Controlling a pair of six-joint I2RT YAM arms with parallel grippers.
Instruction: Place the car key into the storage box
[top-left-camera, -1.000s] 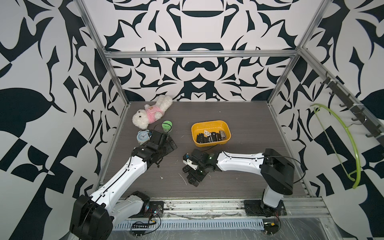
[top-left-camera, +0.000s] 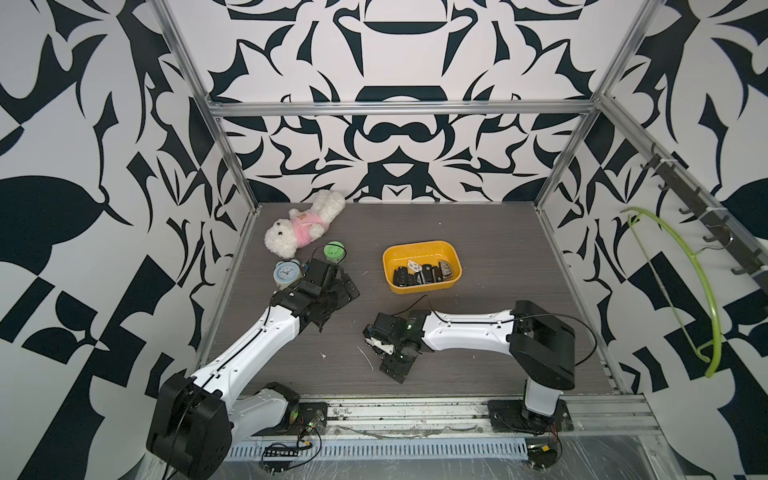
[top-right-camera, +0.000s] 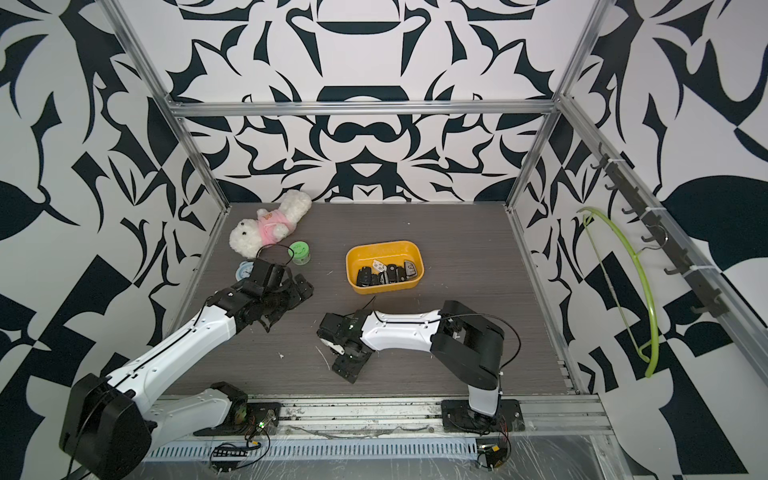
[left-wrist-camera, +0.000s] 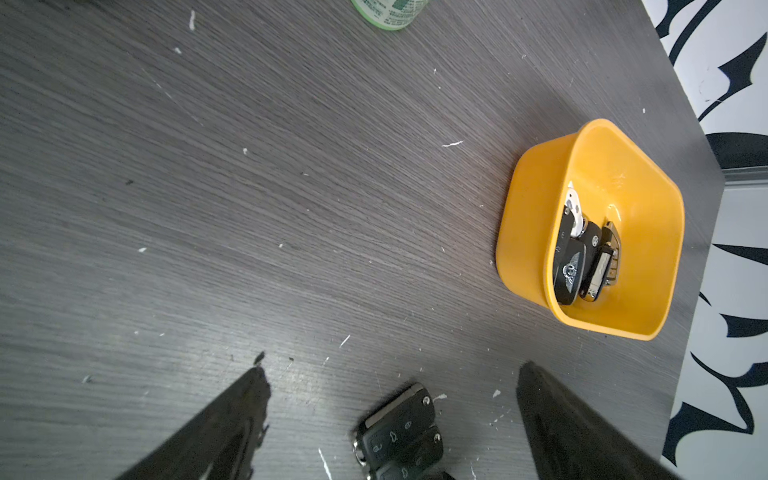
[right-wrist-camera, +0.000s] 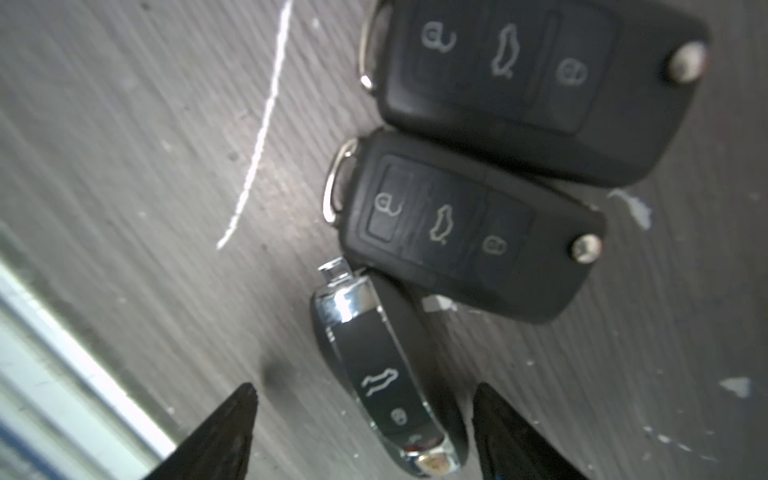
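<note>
Close below my right gripper, a black car key with silver trim (right-wrist-camera: 376, 368) lies on the table between the parted fingers. Two black flip keys lie touching just beyond it: a middle key (right-wrist-camera: 456, 224) and an upper key (right-wrist-camera: 536, 80). The fingers stand part open, and neither finger is seen touching the silver-trimmed key. My left gripper is open above the table with nothing held; two flip keys (left-wrist-camera: 397, 424) show low in its view. The yellow storage box (left-wrist-camera: 536, 216) holds several keys (left-wrist-camera: 569, 268) and stands behind the right arm.
A green-lidded jar (top-left-camera: 334, 252), a pale blue clock (top-left-camera: 286, 273) and a white plush toy (top-left-camera: 308, 224) occupy the back left, near the left arm. Bare table (top-left-camera: 496, 240) stretches right of the box. A metal rail (right-wrist-camera: 48, 336) edges the front.
My right gripper has shifted slightly to the right and towards the table's front edge, and it has turned a little. The left arm has moved slightly to the right. The box is unmoved.
</note>
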